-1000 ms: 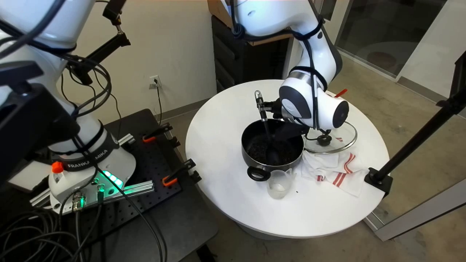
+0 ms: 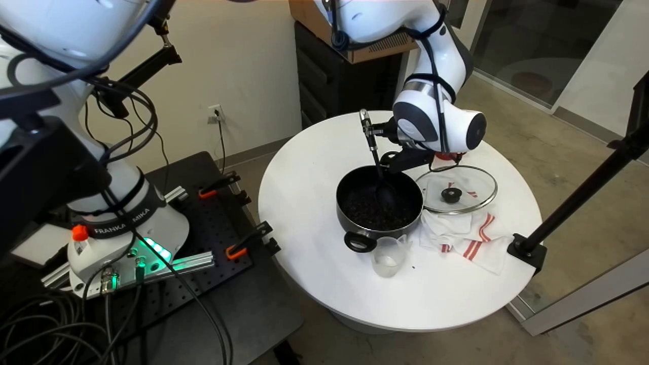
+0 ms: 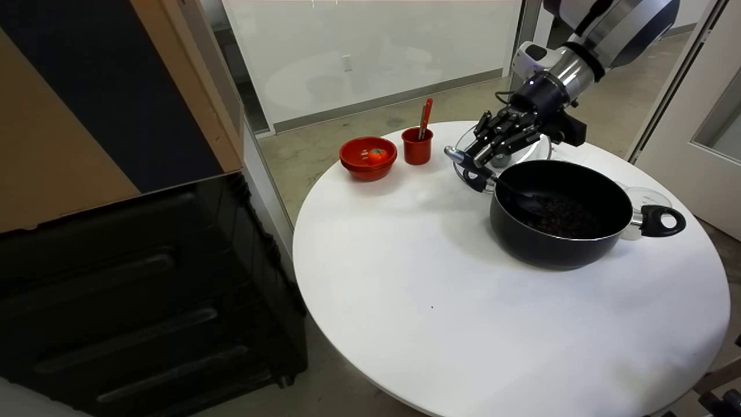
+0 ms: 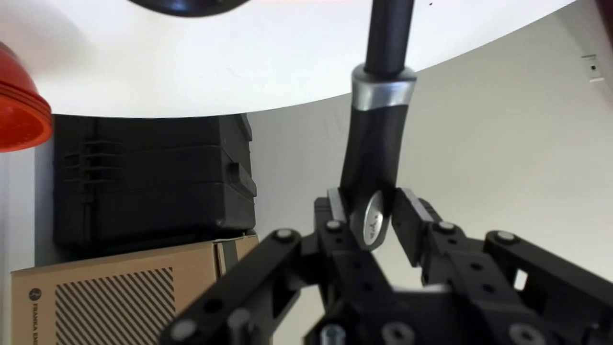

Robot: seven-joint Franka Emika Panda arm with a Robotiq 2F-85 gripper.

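A black ladle with a silver-ended handle (image 4: 376, 143) is held near the handle's end; my gripper is shut on it. In exterior view 1 the ladle's head (image 2: 386, 195) is down inside the black pot (image 2: 347, 210), over dark, small pieces (image 2: 365, 210) on its bottom. Exterior view 2 has the handle leaning out over the pot's rim, towards the red dishes, with my gripper (image 3: 479, 156) at its upper end, outside the pot. Whether the ladle's head touches the contents, I cannot tell.
A glass lid (image 2: 451, 194) lies on a red-striped white towel (image 2: 480, 243) beside the pot. Close to the pot's front handle stands a clear measuring cup (image 2: 388, 258). A red bowl (image 3: 358, 167) and a red cup with utensils (image 3: 417, 149) sit at one edge. Much of the table (image 3: 417, 278) is bare.
My gripper and the ladle's handle have shifted slightly to the right in exterior view 1, and the wrist has moved up in the picture. The ladle's head has stayed inside the pot.
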